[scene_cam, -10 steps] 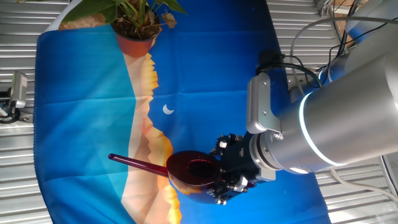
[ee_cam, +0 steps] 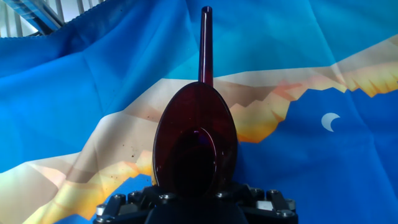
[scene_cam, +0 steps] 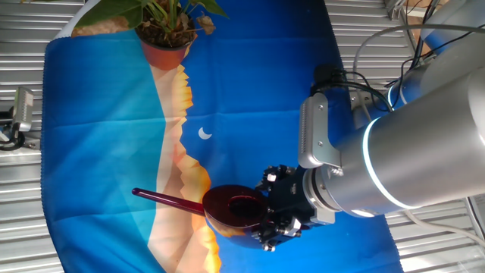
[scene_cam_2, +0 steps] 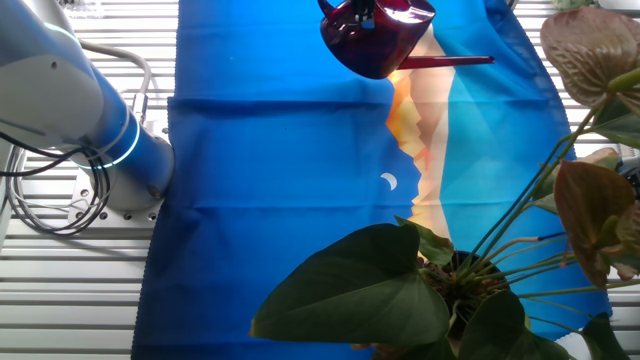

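Observation:
A glossy dark red watering can (scene_cam: 227,195) with a long thin spout (scene_cam: 168,199) sits right in front of my gripper (scene_cam: 271,211), its spout pointing left in exterior view 1. My gripper is shut on the can at the end away from the spout; the fingertips are hidden behind its body. From the wrist, the can's oval top (ee_cam: 186,112) faces the camera and the spout runs straight away. In exterior view 2 the can (scene_cam_2: 372,45) shows at the top edge, seemingly above the cloth.
A potted plant (scene_cam: 165,54) with broad leaves stands at the far end of the blue printed cloth (scene_cam: 258,83). In exterior view 2 its leaves (scene_cam_2: 350,290) cover the lower right. The cloth between can and pot is bare.
The arm has shifted very slightly over the last second. The can and its spout look nearly unmoved.

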